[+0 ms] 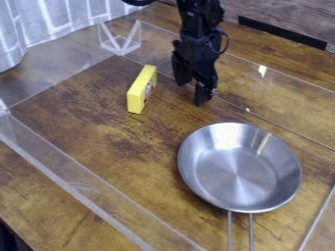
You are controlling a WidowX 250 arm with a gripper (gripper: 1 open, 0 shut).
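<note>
My black gripper (197,86) reaches down from the top centre to the wooden table, open, with nothing visible between its fingers. A yellow box (141,90) lies to its left, apart from it, with its long side running roughly front to back.
A large silver pan (238,163) with its handle toward the front sits at the lower right. A clear plastic bracket (119,37) is at the back left. The left and lower-left table is clear.
</note>
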